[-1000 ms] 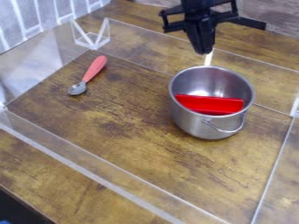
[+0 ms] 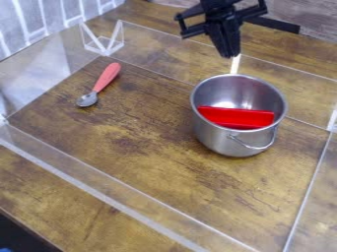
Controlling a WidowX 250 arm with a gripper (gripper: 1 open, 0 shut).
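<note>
A steel pot (image 2: 235, 140) with a wire handle stands right of centre, holding a red block-like object (image 2: 237, 117). My gripper (image 2: 231, 50) hangs high at the top, behind and above the pot, its dark fingers pointing down; it looks shut, and nothing shows between its fingers. A spoon with a red handle (image 2: 108, 77) lies at the left on the wooden table, bowl toward the front.
Clear plastic walls border the wooden table (image 2: 112, 157) at the left, front and right. The middle and front-left of the table are free. A white rack is at the top left corner.
My gripper has shifted very slightly at the top of the view. The pot, red object and spoon have not moved.
</note>
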